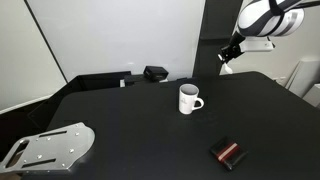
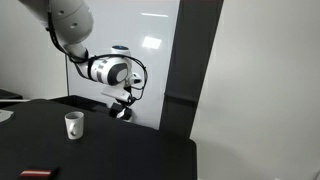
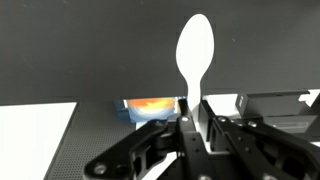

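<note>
A white spoon point(image 3: 195, 50) is held by my gripper, its bowl pointing away from the fingers in the wrist view. In exterior view 1 the gripper point(image 1: 226, 60) hangs above the far right part of the black table, with the spoon point(image 1: 226, 69) below it. A white mug point(image 1: 188, 98) stands upright near the table's middle, clear of the arm. The second exterior view has the gripper point(image 2: 122, 108) beyond and to the right of the mug point(image 2: 74, 125).
A dark block with a reddish stripe point(image 1: 228, 152) lies at the front right. A grey metal plate point(image 1: 50, 148) is at the left. A small black box point(image 1: 155, 73) stands at the back edge. Much of the black table point(image 1: 120, 130) is bare.
</note>
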